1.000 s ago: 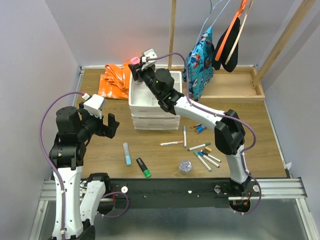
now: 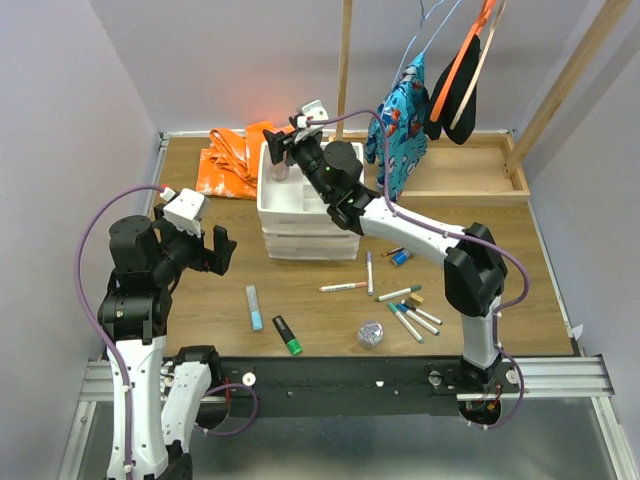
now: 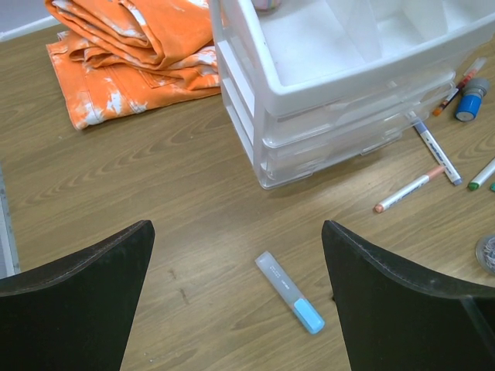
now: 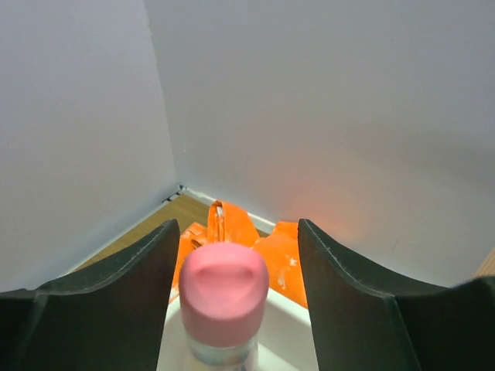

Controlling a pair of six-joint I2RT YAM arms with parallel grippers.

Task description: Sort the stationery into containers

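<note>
Inside the left compartment of the white container (image 2: 310, 215) stands a clear bottle (image 2: 280, 170) with a pink cap (image 4: 224, 294). Over it, my right gripper (image 2: 277, 142) is open; in its wrist view the cap shows between the fingers with space on both sides. At the left, my left gripper hangs open and empty above the table. Below it lie a light-blue stick (image 2: 254, 307) and a black marker with a green end (image 2: 287, 335). Several markers (image 2: 405, 321), a blue-capped bottle (image 2: 401, 257) and a round clear jar (image 2: 370, 333) lie right of centre.
An orange cloth (image 2: 228, 165) lies left of the container. To its right hang a blue patterned bag (image 2: 405, 130) and a black one (image 2: 462, 90), above a wooden tray (image 2: 455, 194). Bare tabletop shows at front left and far right.
My right gripper has shifted slightly right. The pink-capped bottle, up at its fingers a second ago, now sits lower, inside the container. My left arm has barely moved.
</note>
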